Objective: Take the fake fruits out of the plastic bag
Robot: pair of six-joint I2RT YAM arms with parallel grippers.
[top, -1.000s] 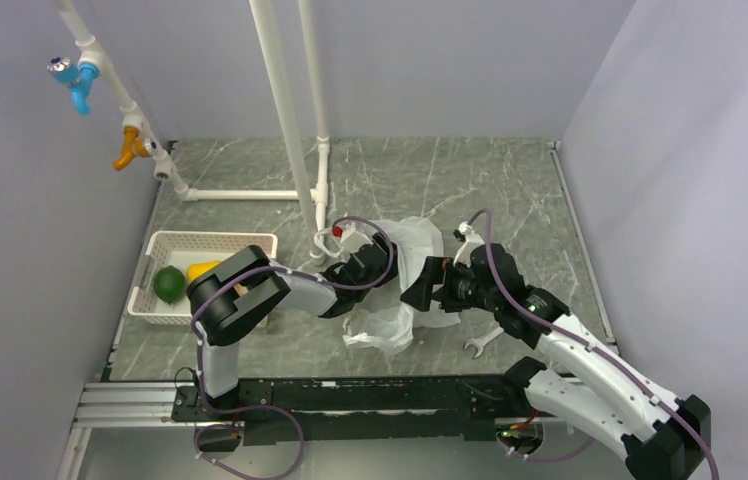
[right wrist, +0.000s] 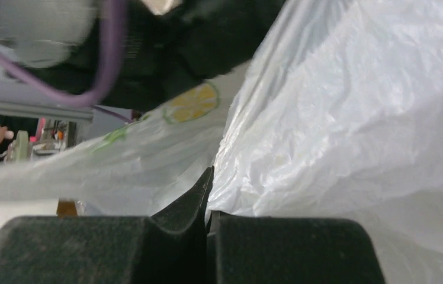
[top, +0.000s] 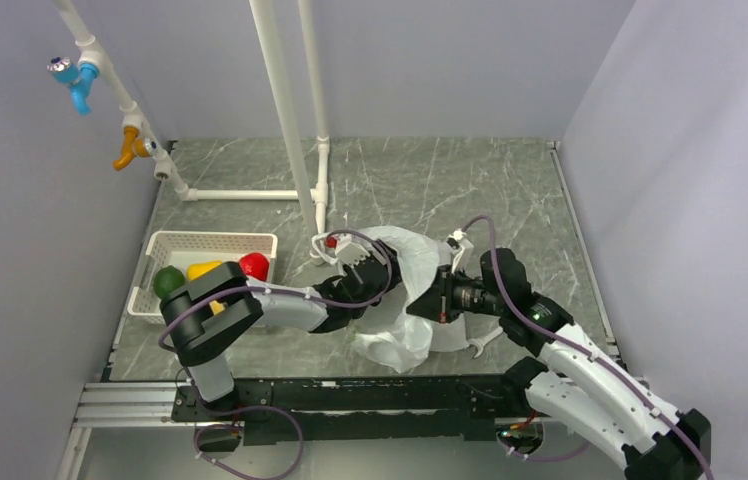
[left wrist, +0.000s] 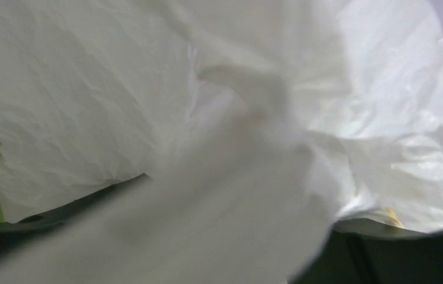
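Note:
The white plastic bag (top: 395, 340) lies at the table's centre, and its crumpled film fills the left wrist view (left wrist: 89, 89). My left gripper (top: 390, 265) reaches into it from the left; film covers much of its fingers, so their gap is hard to see. My right gripper is shut on the bag's film, pulled taut from between its fingertips. A white basket (top: 165, 315) at the left holds a green fruit (top: 169, 281), a yellow one (top: 203, 268) and a red one (top: 254, 265).
White pipes (top: 240, 195) with blue and orange taps stand at the back left, close behind the left gripper. A wrench (top: 485, 340) lies right of the bag. The back right of the table is clear.
My right gripper has shut on the bag and moved slightly toward the front. The left arm has shifted toward the front, uncovering the red fruit in the basket, and the bag's front part has moved forward.

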